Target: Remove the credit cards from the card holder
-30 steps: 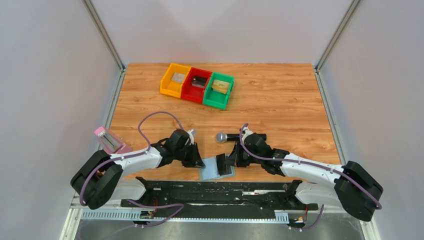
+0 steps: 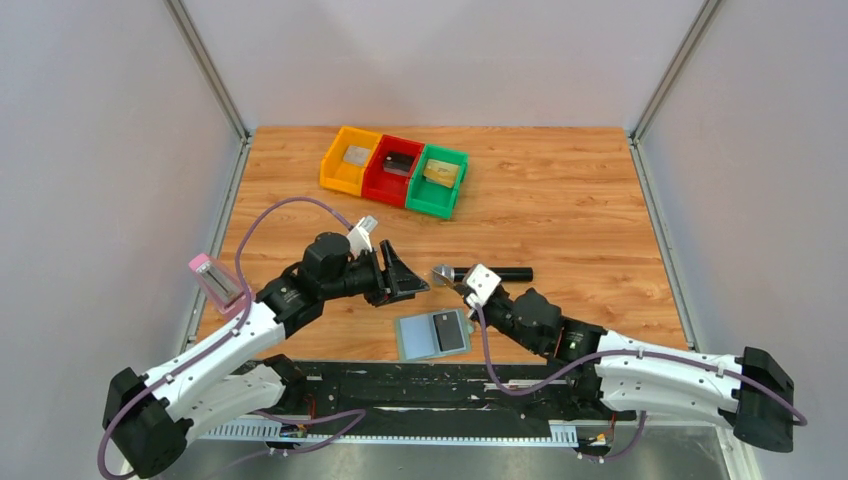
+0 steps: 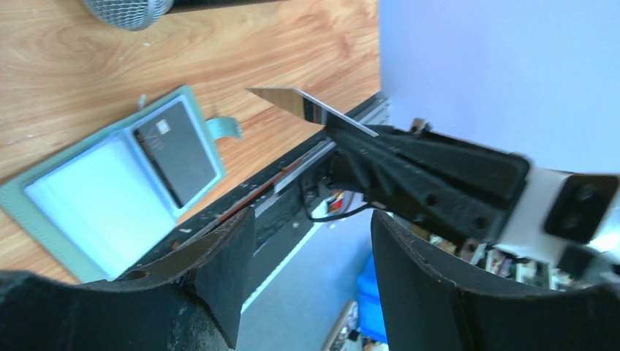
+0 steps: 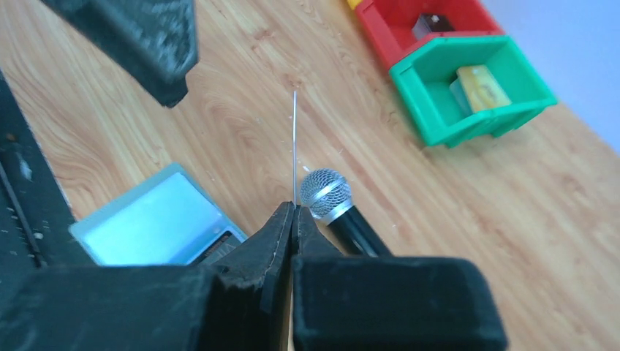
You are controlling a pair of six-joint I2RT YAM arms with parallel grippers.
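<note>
On the table's front part lies the light-blue card holder (image 2: pixel 417 338), spread open, a dark card or pocket face on its right half. A thin card (image 3: pixel 281 97) sticks out from my right gripper (image 2: pixel 464 291), which is shut on it above the table. Seen edge-on in the right wrist view, that card (image 4: pixel 295 146) is just a fine line. My left gripper (image 2: pixel 410 278) hangs left of the right one, a small gap from the card, its fingers (image 3: pixel 219 270) apart and nothing between them.
At the back stand joined trays: yellow (image 2: pixel 340 184), red (image 2: pixel 386 193) and green (image 2: pixel 431 205), each with an item inside. A black microphone (image 2: pixel 510 274) lies just behind the right gripper. A pink-topped item (image 2: pixel 220 283) sits at the left edge. Right-hand table is clear.
Both grippers have risen and moved back, away from the card holder. The card in my right gripper has left the holder area and turned from its broad dark face to edge-on. The left gripper has opened wider.
</note>
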